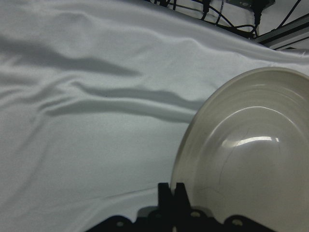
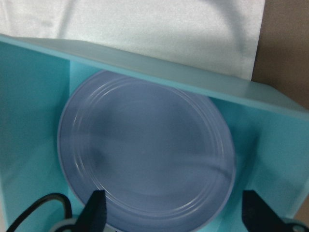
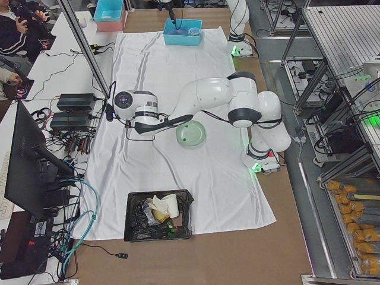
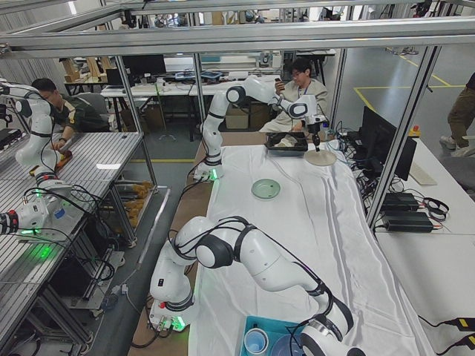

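Observation:
A cream plate [image 1: 251,159] is held above the white cloth, with my left gripper at its rim, fingers close together on it. A green plate [image 3: 190,133] [image 4: 266,188] lies near the middle of the cloth. In the right wrist view a blue plastic lid or plate [image 2: 145,150] sits inside a turquoise bin [image 2: 29,111], and my right gripper hangs over it, open with nothing between its fingers.
A black tray [image 3: 136,231] with bags and other items stands near the left camera's end of the cloth. A monitor [image 3: 27,166] and cables line one side. The cloth between bin and green plate is clear.

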